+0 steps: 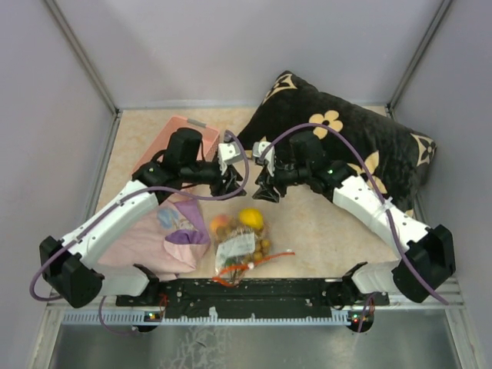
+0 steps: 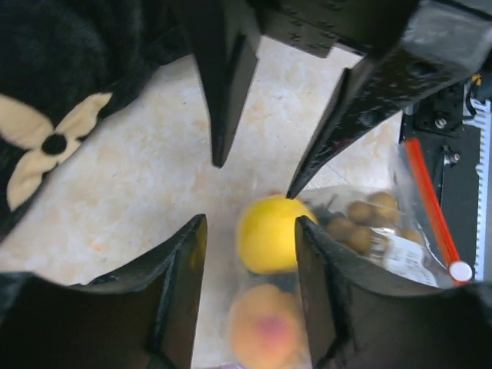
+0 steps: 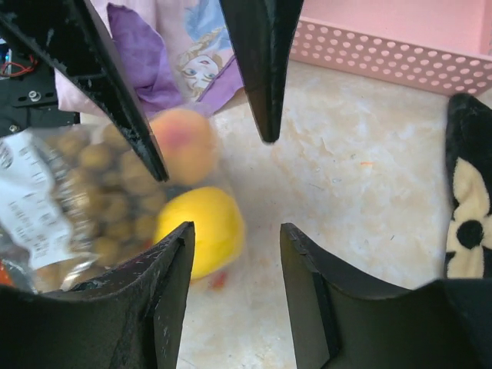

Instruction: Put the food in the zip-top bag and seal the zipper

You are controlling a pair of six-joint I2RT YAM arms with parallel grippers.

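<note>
A clear zip bag (image 1: 235,247) lies on the table near its front edge, its orange zipper strip (image 1: 244,267) turned toward that edge. Inside show a yellow fruit (image 2: 270,234), a red-and-yellow round fruit (image 2: 267,326) and several small brown balls (image 3: 106,201), under a white label. Just beyond the bag my left gripper (image 1: 238,191) stands open with nothing in it. My right gripper (image 1: 267,194) faces it from the right, also open and empty. Each wrist view shows the food close to the other gripper's fingers. Whether the zipper is sealed cannot be told.
A pink perforated basket (image 1: 171,138) stands at the back left. A pink and purple cloth (image 1: 150,234) covers the front left. A black flowered cushion (image 1: 338,115) fills the back right. Bare table (image 1: 307,238) is free at right.
</note>
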